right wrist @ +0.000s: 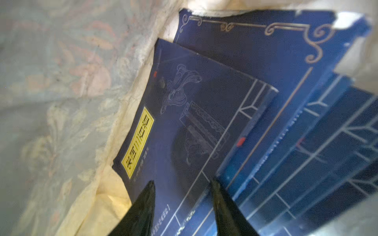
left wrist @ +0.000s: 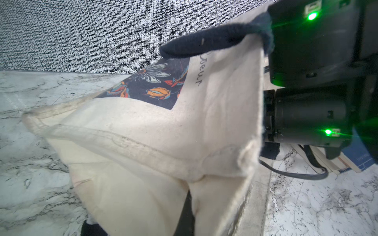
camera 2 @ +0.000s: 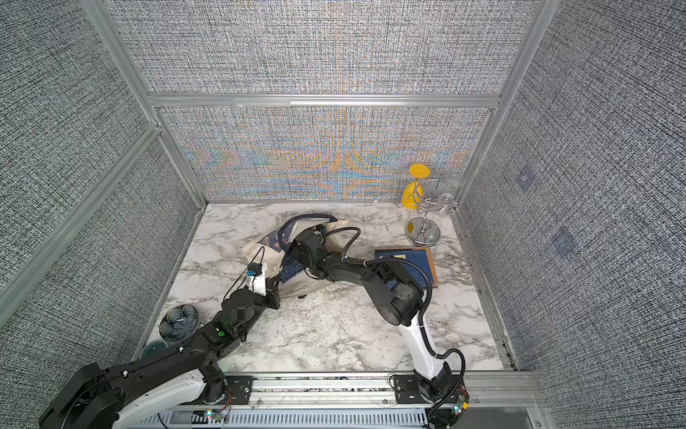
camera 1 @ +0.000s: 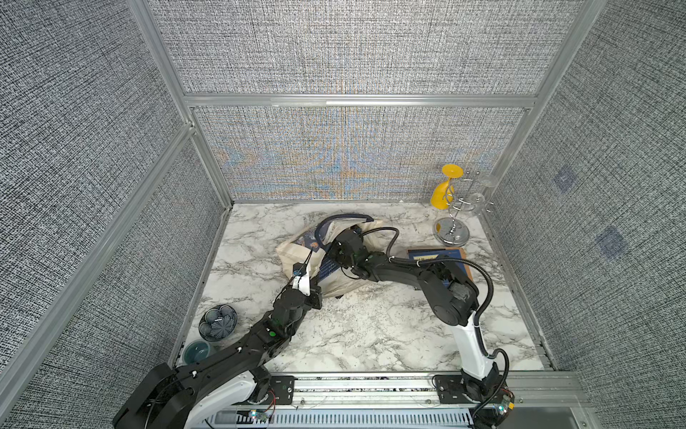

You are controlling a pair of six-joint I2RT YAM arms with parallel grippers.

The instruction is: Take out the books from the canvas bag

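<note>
The cream canvas bag (camera 1: pixel 293 254) with dark handles lies at the table's middle. In the left wrist view its floral-printed cloth (left wrist: pixel 157 94) fills much of the frame; my left gripper (camera 1: pixel 314 286) is at its front, shut, its tips mostly hidden by cloth. My right gripper reaches inside the bag, fingers parted over several blue books (right wrist: pixel 185 118) that lie fanned against the lining, the top one with a yellow title label. Whether a book edge sits between those fingers is unclear.
More books (camera 2: pixel 400 257) lie right of the bag. A metal rack (camera 1: pixel 451 230) with yellow and clear glasses stands at the back right; dark bowls (camera 1: pixel 218 321) sit front left. The front middle of the table is clear.
</note>
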